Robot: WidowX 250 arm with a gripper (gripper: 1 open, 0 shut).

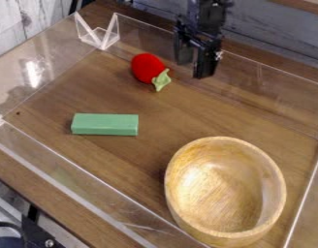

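The black gripper point(197, 56) hangs at the top middle of the camera view, open, just right of and behind a red strawberry-like object point(148, 69) with a green leafy end. A green rectangular block point(105, 124) lies on the wooden floor at the middle left. A large light wooden bowl point(225, 164) sits at the lower right.
Clear plastic walls point(28, 155) surround the wooden work area. Bare wood point(220, 111) lies between the block, the bowl and the back wall. A white clear-plastic corner piece stands at the upper left.
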